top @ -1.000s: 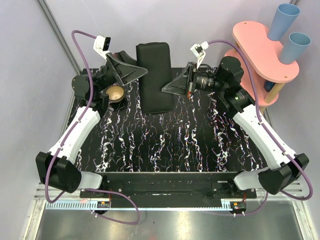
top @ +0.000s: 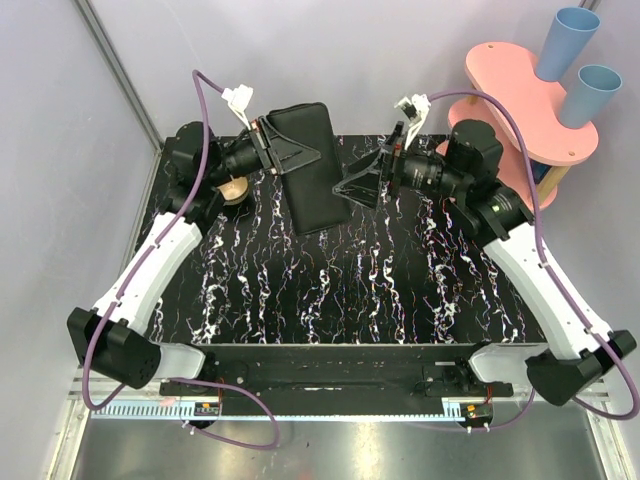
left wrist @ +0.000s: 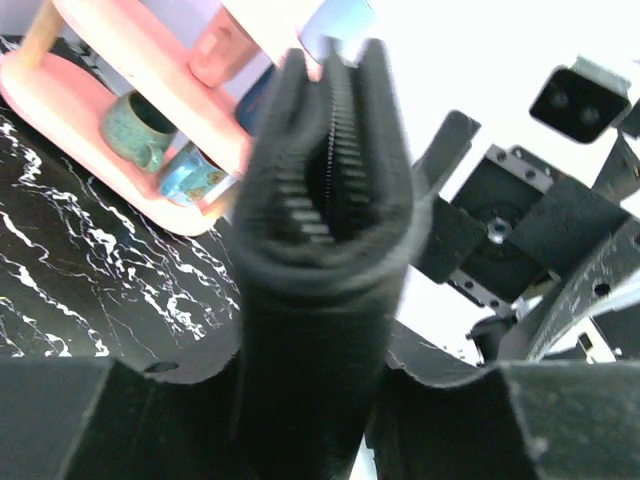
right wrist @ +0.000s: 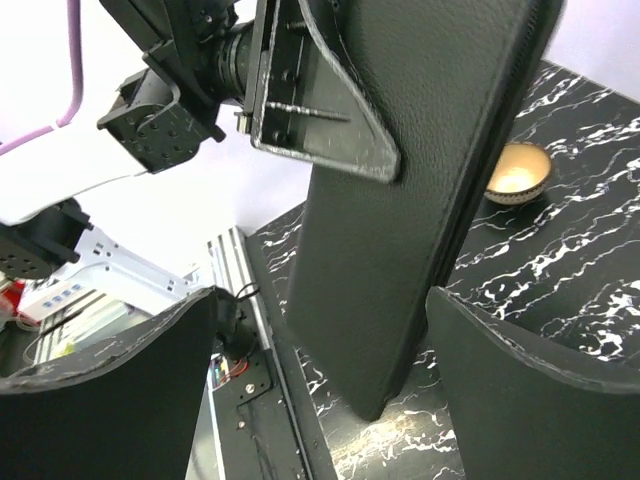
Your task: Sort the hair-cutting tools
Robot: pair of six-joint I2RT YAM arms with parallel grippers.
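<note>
A flat black case [top: 318, 205] hangs tilted above the middle of the table, its plain leathery face up in the top view. My left gripper [top: 308, 160] is shut on its upper left part. In the left wrist view the case [left wrist: 315, 330] appears edge-on between the fingers, with a zipper seam at its far end. At the case's right edge stands my right gripper [top: 356, 182], open. The right wrist view has the case [right wrist: 400, 240] just beyond the spread fingers [right wrist: 530, 385], with a left finger [right wrist: 335, 120] lying against its face. The contents are hidden.
A pink two-tier shelf [top: 520, 90] with blue cups [top: 590, 95] stands at the back right; its lower tier holds a green mug [left wrist: 135, 128] and a patterned cup [left wrist: 190, 175]. A small tan bowl [top: 235, 190] sits back left. The black marbled tabletop [top: 300, 290] in front is clear.
My left gripper has moved right onto the case and closed on it. The right gripper, earlier shut at the case's right edge, has opened and drawn slightly right. The case now leans more.
</note>
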